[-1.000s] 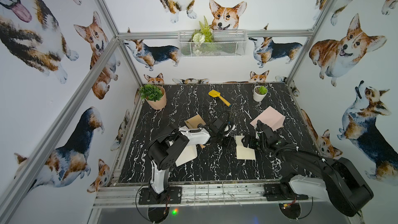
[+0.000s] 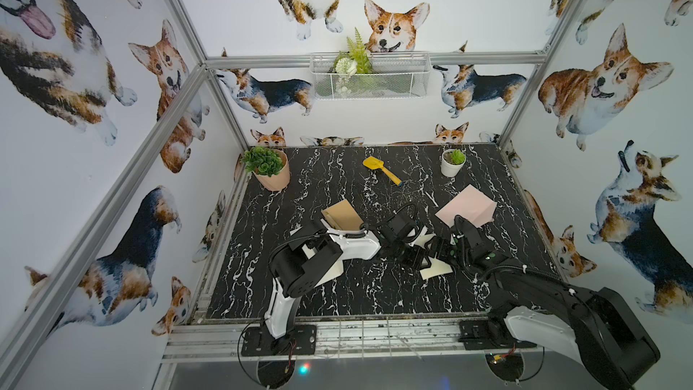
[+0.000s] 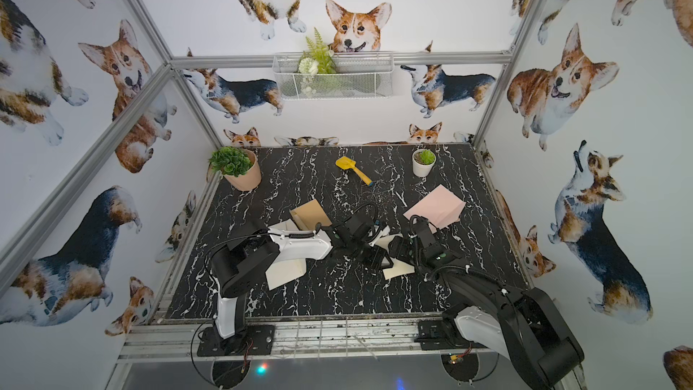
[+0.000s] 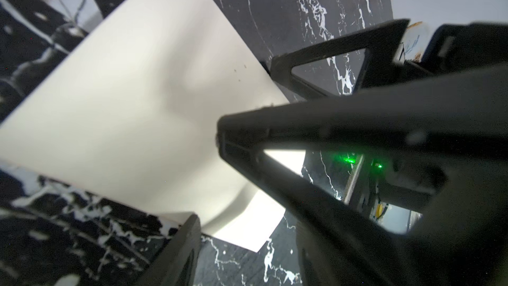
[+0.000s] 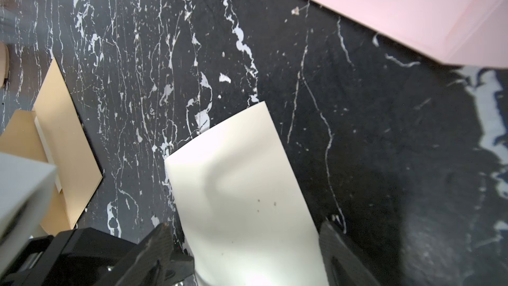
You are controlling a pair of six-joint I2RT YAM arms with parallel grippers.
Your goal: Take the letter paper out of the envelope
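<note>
A cream letter paper [image 2: 437, 268] lies on the dark marbled table between my two grippers, partly covered by them in both top views. At its left side is my left gripper, whose part-open fingers sit at the paper's edge in the left wrist view. My right gripper is over its right side, fingers apart, one near each long edge of the sheet. In the left wrist view the right gripper's black fingers [image 4: 248, 129] reach across the paper. Whether any finger presses on it cannot be told. Behind the left arm lies an open brown envelope [image 5: 68, 143].
A pink envelope [image 2: 467, 206] lies beyond the right gripper. A cream sheet or envelope [image 3: 286, 272] shows under the left arm. Farther back are a yellow scoop [image 2: 374, 164] and two potted plants. The front middle of the table is clear.
My left gripper has moved right, onto the paper's left side. The paper has turned a little and shifted slightly right. The right gripper has moved slightly and stays by the paper.
</note>
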